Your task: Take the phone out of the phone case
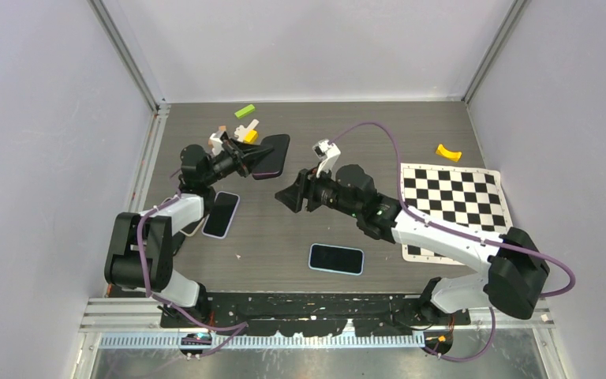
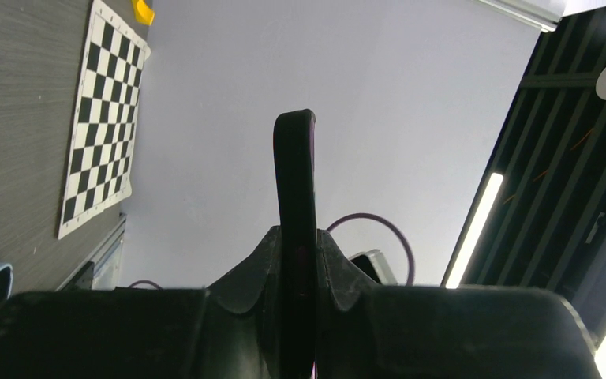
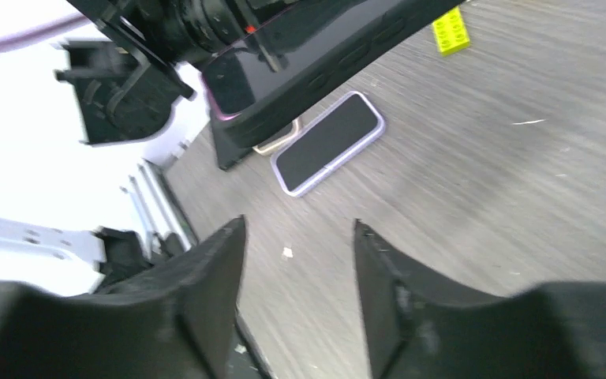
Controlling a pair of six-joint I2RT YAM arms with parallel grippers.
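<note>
The phone in its black case is held up off the table by my left gripper, which is shut on it. Edge-on, the cased phone stands upright between the left fingers in the left wrist view. In the right wrist view a glossy dark phone face with a pinkish edge shows inside the thick black case rim. Apart from it, to the right, my right gripper is open. Its two fingers have a wide empty gap between them.
Another phone lies on the table by the left arm, and one lies near the front. Small blocks sit at the back left. On the right are a checkerboard and a yellow piece.
</note>
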